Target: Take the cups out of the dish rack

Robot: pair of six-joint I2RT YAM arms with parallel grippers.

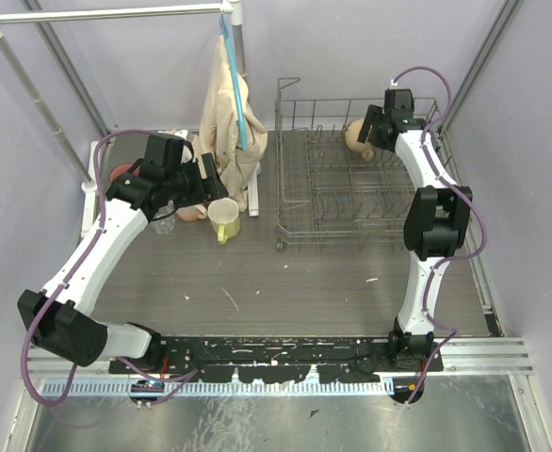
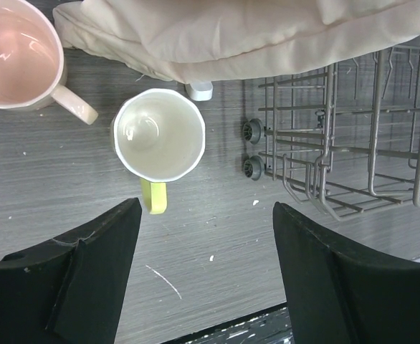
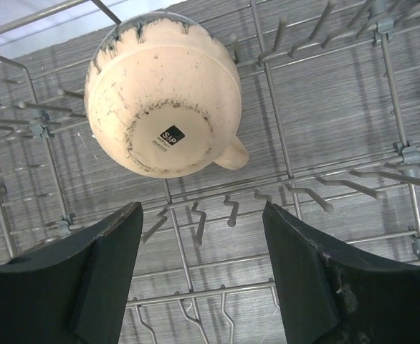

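Observation:
In the dish rack [image 1: 295, 235] at the right, a cream cup [image 1: 355, 137] rests tilted among the tines, its bottom and small handle facing the right wrist camera [image 3: 163, 107]. My right gripper [image 1: 380, 127] hovers over it, fingers apart and empty. My left gripper [image 1: 207, 179] is open over the counter at the left, above a white cup with yellow handle [image 1: 226, 215] standing upright. A pink cup [image 2: 13, 54] stands beside that one, partly under my left arm in the top view.
A beige cloth [image 1: 229, 141] hangs from a rail behind the standing cups. A clear glass [image 1: 162, 222] sits at the left. The front middle of the counter [image 1: 248, 292] is clear.

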